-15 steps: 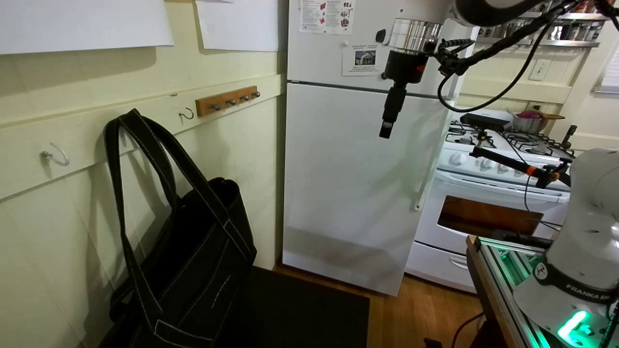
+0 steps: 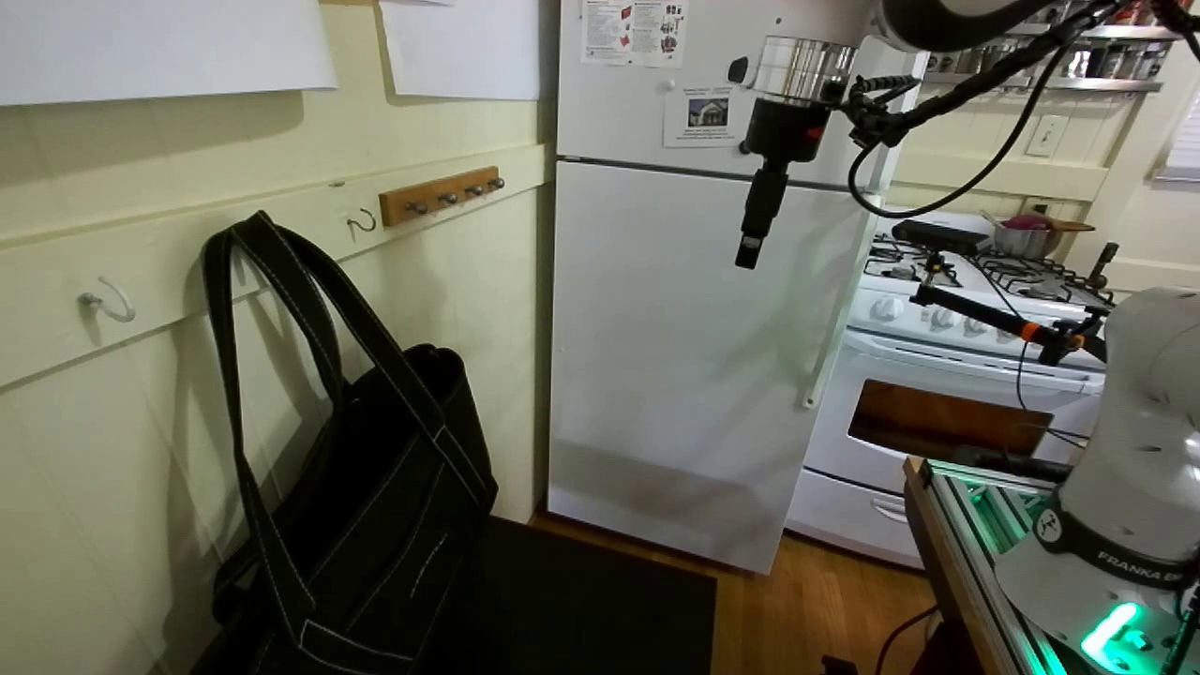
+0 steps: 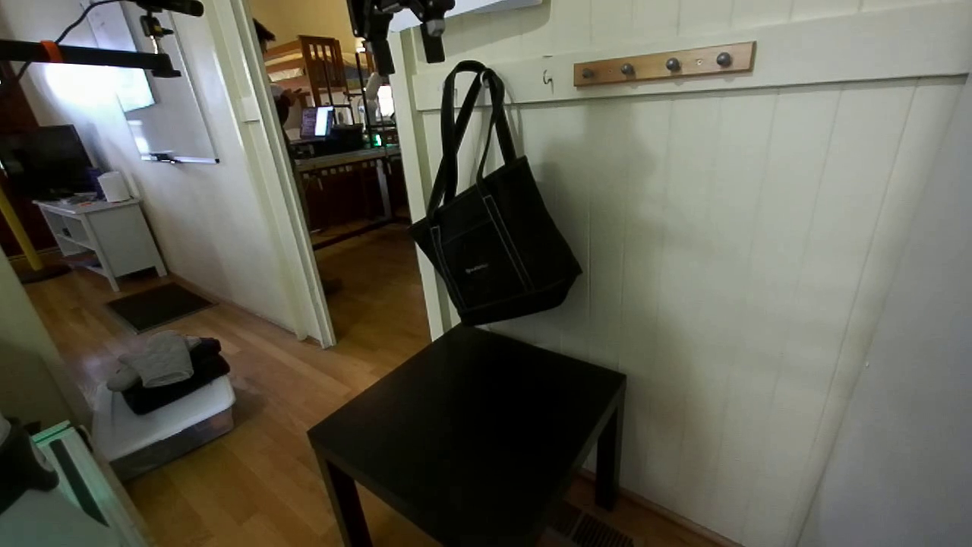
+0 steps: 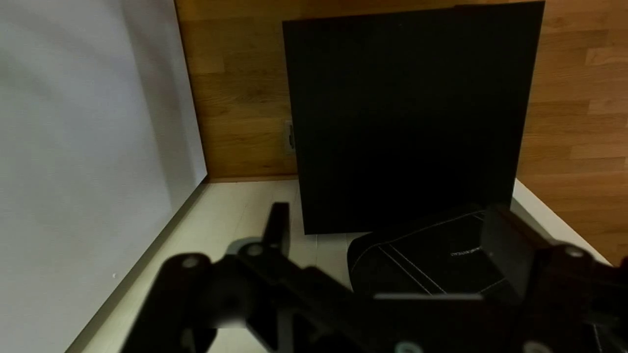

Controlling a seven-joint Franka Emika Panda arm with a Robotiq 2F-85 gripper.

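A black tote bag with white stitching (image 2: 416,484) hangs by its two straps against the wall, its body tilted; in exterior view 2 the bag (image 3: 501,246) is just above a black table's corner. My gripper (image 2: 748,253) points down in front of the fridge, well away from the bag in exterior view 1. At the top of exterior view 2 the gripper (image 3: 410,56) shows its two fingers spread. From the wrist, my open gripper has nothing held between its fingers, and part of the bag (image 4: 424,253) appears below and beyond them.
A wooden rack with knobs (image 3: 663,64) and a bare metal hook (image 3: 547,79) are right of the straps. A white hook (image 2: 109,300) is at far left. The black table (image 3: 465,419) has a clear top. The fridge (image 2: 686,360) stands behind the arm.
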